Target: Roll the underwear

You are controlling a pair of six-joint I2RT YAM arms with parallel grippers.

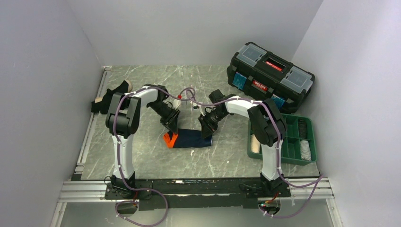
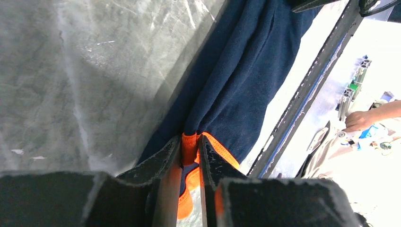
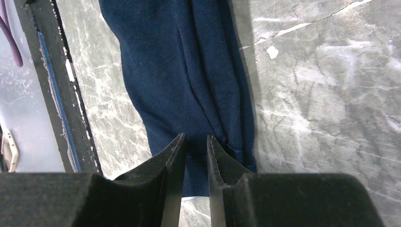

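Observation:
Navy underwear (image 1: 189, 138) with orange trim lies flat and folded in a strip at the middle of the table. At its left end, my left gripper points down with a raised navy-and-orange fold (image 2: 189, 150) between its fingers; whether they press on it is hard to tell. My right gripper is over the strip's right end, its fingers part open with a narrow gap. Navy cloth (image 3: 170, 94) shows behind that gap, and a long raised fold (image 3: 196, 71) ends just beside the right-hand fingertip.
A green divided box (image 1: 282, 163) with rolled items stands at the right. Behind it is a large black toolbox (image 1: 269, 75). Dark cloth (image 1: 109, 98) lies at the far left. Table surface in front of the underwear (image 1: 198, 165) is clear.

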